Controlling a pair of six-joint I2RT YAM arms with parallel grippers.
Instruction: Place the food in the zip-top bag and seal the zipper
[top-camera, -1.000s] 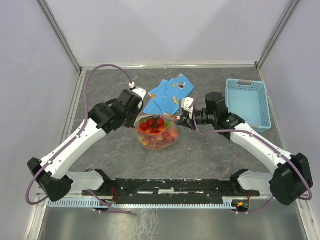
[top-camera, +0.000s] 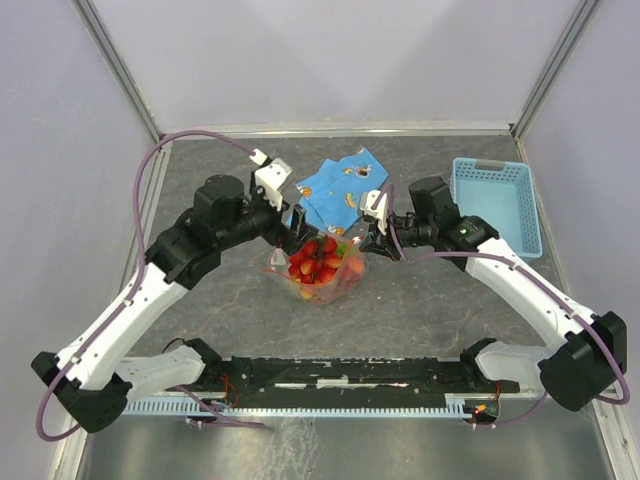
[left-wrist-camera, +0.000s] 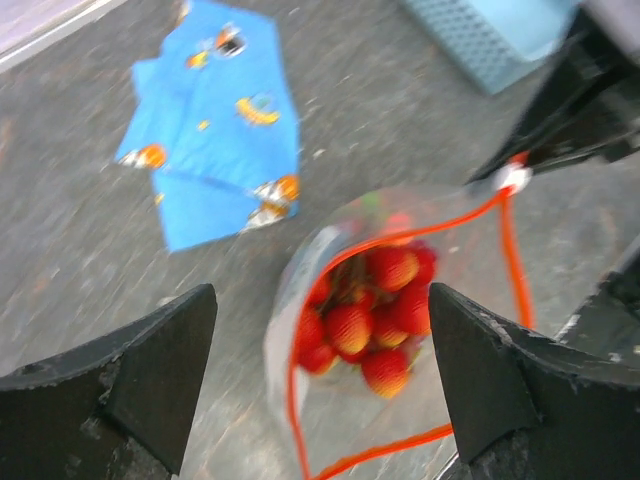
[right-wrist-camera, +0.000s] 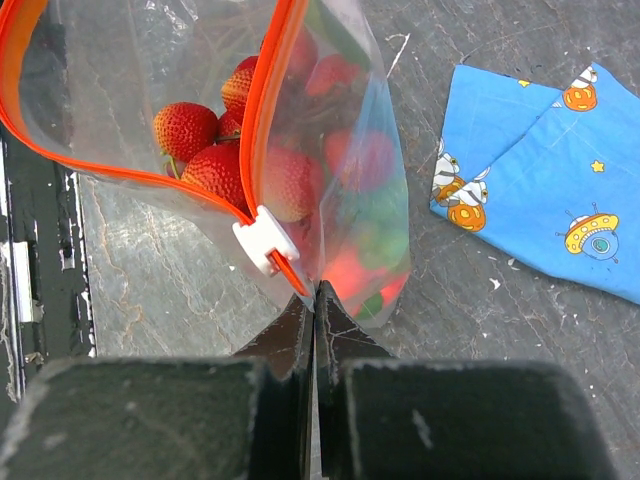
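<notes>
The clear zip bag (top-camera: 315, 285) with an orange zipper and white slider (right-wrist-camera: 262, 240) holds several strawberries (left-wrist-camera: 387, 372). My left gripper (top-camera: 300, 235) is open above the bag's left part, its fingers apart with the bag seen below between them in the left wrist view. My right gripper is shut at the bag's corner beside the slider; any film between its tips is thin and hard to make out.
A blue patterned cloth (top-camera: 340, 180) lies behind the bag. An empty light-blue basket (top-camera: 495, 205) stands at the back right. The grey worktop is clear in front of the bag.
My left gripper has turned and now stands open over the bag, where before it was at the bag's left edge. The right arm is nearly still.
</notes>
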